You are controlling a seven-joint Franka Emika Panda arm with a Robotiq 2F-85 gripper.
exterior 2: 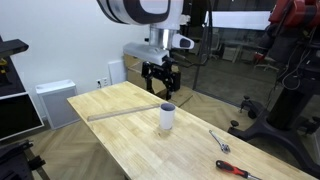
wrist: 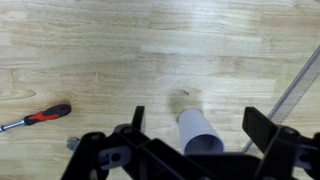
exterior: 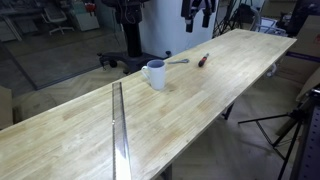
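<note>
A white mug (exterior: 155, 75) stands upright on the wooden table, and the wrist view shows the mug (wrist: 197, 130) below, partly between my fingers. High above the table in exterior view 1, my gripper (exterior: 199, 22) points down, clear of everything. Its fingers are wide apart in the wrist view, with nothing held. A screwdriver (wrist: 38, 117) with a red and black handle lies flat to the left in that view. Close to it is a small metal wrench (exterior 2: 219, 141). A long metal ruler (exterior: 120, 130) rests on the table on the mug's other side.
Bare wooden table top (exterior: 235, 70) spreads between and around these objects. A black monitor stand or post (exterior: 132, 40) rises behind the table's back edge. Chairs and glass walls are farther off.
</note>
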